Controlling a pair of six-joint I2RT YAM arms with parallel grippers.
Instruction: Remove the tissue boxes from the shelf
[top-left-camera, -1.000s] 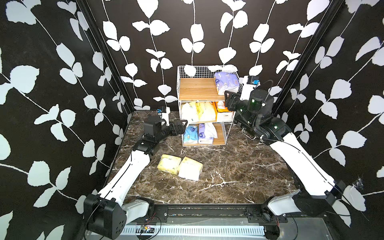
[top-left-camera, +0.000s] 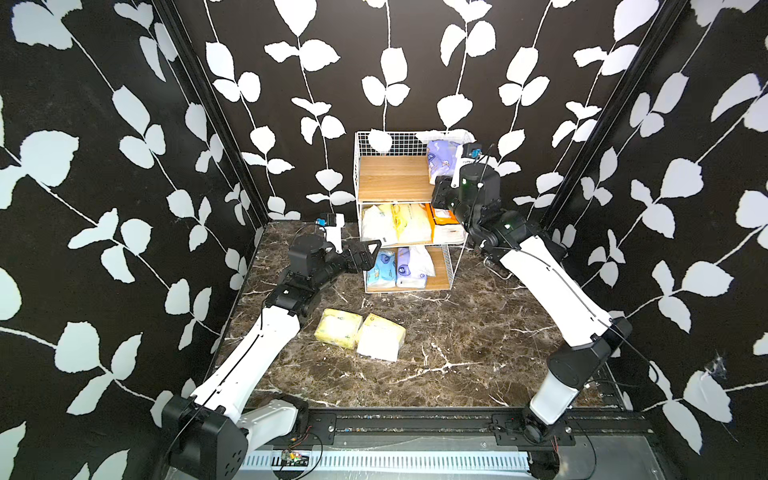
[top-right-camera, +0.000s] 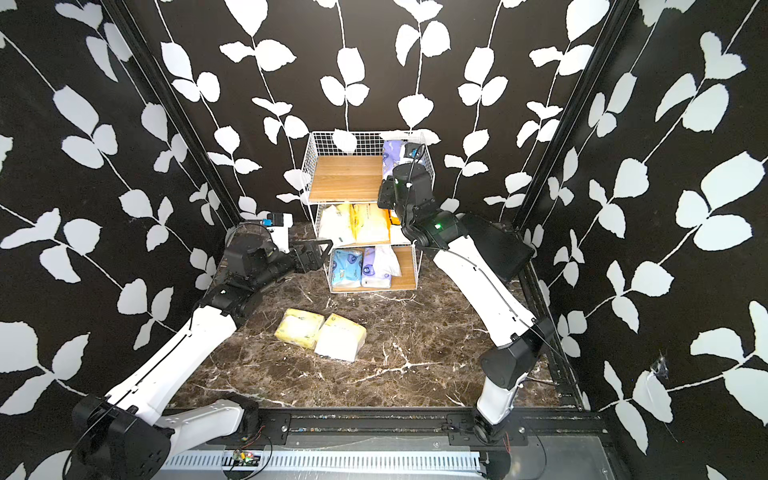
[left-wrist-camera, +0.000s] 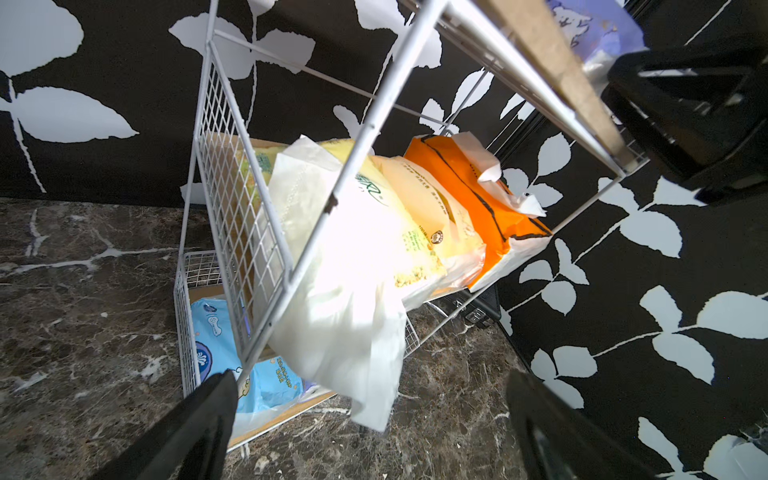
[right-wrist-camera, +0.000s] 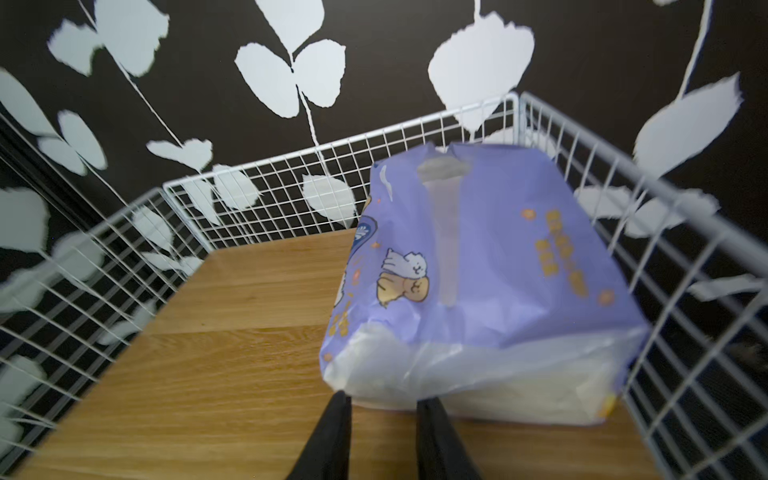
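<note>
On the right of the top shelf sits a purple tissue pack (right-wrist-camera: 488, 248) with a white underside, resting on the wooden board (right-wrist-camera: 240, 320). My right gripper is at its near left end; its fingers stand part open with a gap between them, and contact with the pack cannot be told. On the middle tier lie a white-and-yellow pack (left-wrist-camera: 352, 232), a peach pack (left-wrist-camera: 436, 212) and an orange pack (left-wrist-camera: 472, 192). My left gripper (top-left-camera: 376, 252) stands open and empty by the shelf's left side. Blue (top-left-camera: 381, 270) and purple-white packs (top-left-camera: 412, 268) lie on the bottom tier.
Two yellowish packs (top-left-camera: 338, 328) (top-left-camera: 381, 337) lie on the marble table (top-left-camera: 472, 352) in front of the shelf. White wire sides (right-wrist-camera: 688, 224) and front posts (left-wrist-camera: 352, 176) bound the shelf. The table's front right is clear.
The left arm has barely shifted.
</note>
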